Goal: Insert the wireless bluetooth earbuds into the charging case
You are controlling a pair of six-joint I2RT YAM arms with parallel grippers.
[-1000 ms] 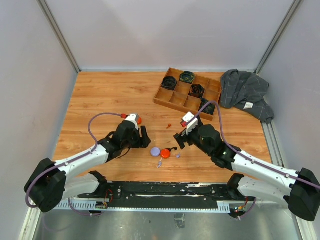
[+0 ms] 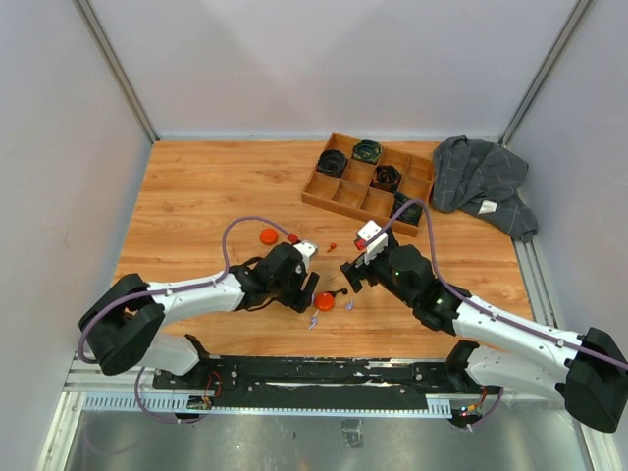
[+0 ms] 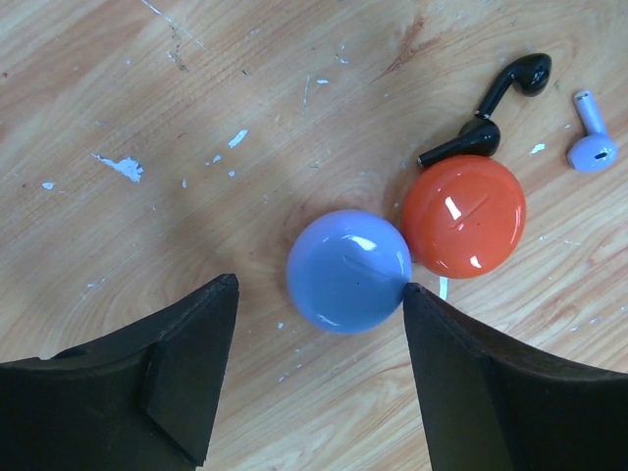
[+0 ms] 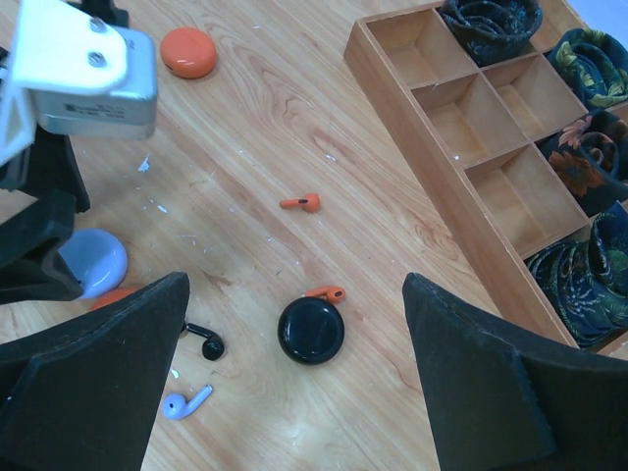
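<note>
A round blue case [image 3: 349, 271] lies on the table just ahead of my open left gripper, whose fingers are empty. Touching or nearly touching it is a red case [image 3: 464, 217]. Two black earbuds [image 3: 497, 102] lie against the red case's far side, and one blue earbud [image 3: 593, 133] is farther right. In the right wrist view my right gripper stands open above the table. Between its fingers, down on the table, sit a black case [image 4: 311, 331] and an orange earbud [image 4: 327, 293]; another orange earbud [image 4: 302, 202] is beyond.
A wooden compartment box [image 2: 361, 215] with dark rolled cloths stands at the back, some compartments empty. Grey cloth [image 2: 481, 180] is bunched at the back right. Another red case [image 2: 269, 235] rests behind my left arm. The table's left rear is clear.
My left gripper has moved right and toward the front, over to the blue case, which it now covers in the top view. The right arm has stayed still.
</note>
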